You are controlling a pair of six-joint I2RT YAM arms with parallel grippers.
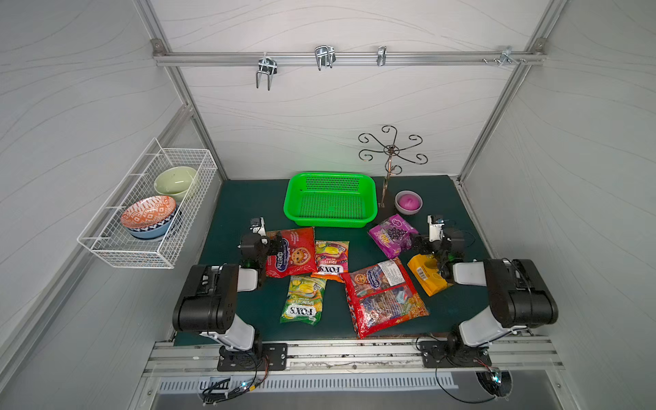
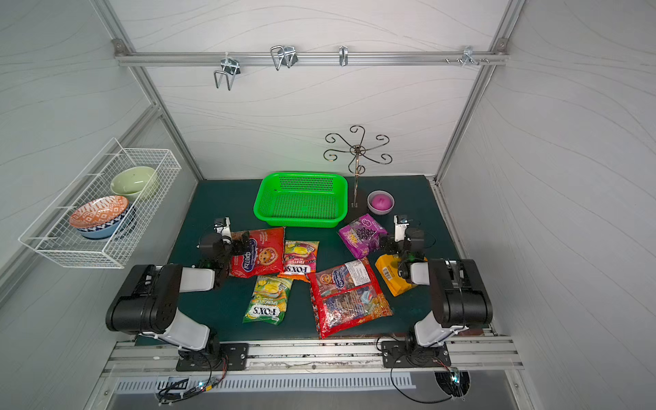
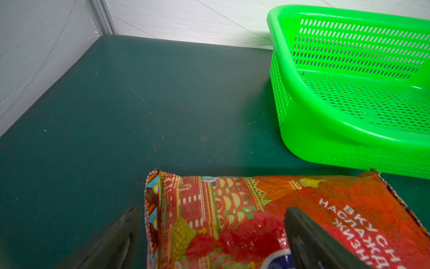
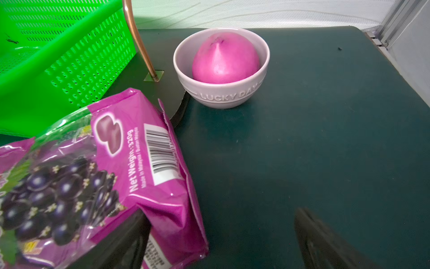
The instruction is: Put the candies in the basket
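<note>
An empty green basket (image 1: 330, 221) sits at the back middle. Candy bags lie before it: a red cookie bag (image 1: 290, 256), an orange Fox's bag (image 1: 331, 254), a green Fox's bag (image 1: 302, 297), a large red bag (image 1: 386, 300), a purple grape bag (image 1: 393, 234) and a yellow bag (image 1: 429, 275). My left gripper is open over the red cookie bag, nothing held. My right gripper is open, its left finger at the purple bag's near corner, nothing held.
A pink bowl (image 4: 221, 94) with a pink object stands back right, beside a wire stand (image 1: 386, 181). A white wire rack (image 1: 123, 254) with bowls hangs on the left wall. The table's back left is clear.
</note>
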